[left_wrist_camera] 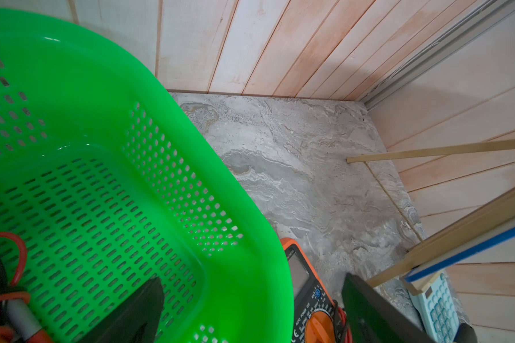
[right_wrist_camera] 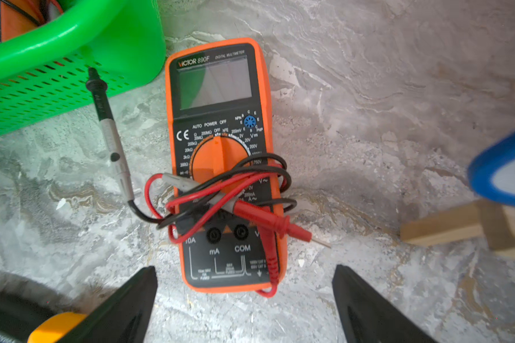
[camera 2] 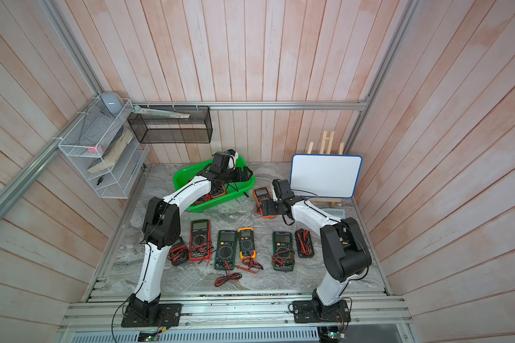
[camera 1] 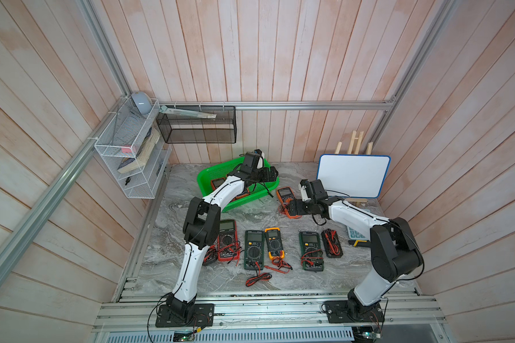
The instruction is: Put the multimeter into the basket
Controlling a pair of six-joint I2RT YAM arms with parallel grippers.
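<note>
An orange-and-black multimeter lies face up on the marble table, its red and black leads wrapped round its lower half. Its top end is close beside the green basket. Above this multimeter hangs my right gripper, open, with bare space between its fingers. My left gripper is open too, held over the right rim of the basket with nothing between its fingers. At the basket's left end are orange meters and leads; my left arm partly covers them from above.
Along the front lie a red meter, dark green meters, a yellow one and a black one. A whiteboard stands at the right rear. The orange multimeter lies between basket and whiteboard.
</note>
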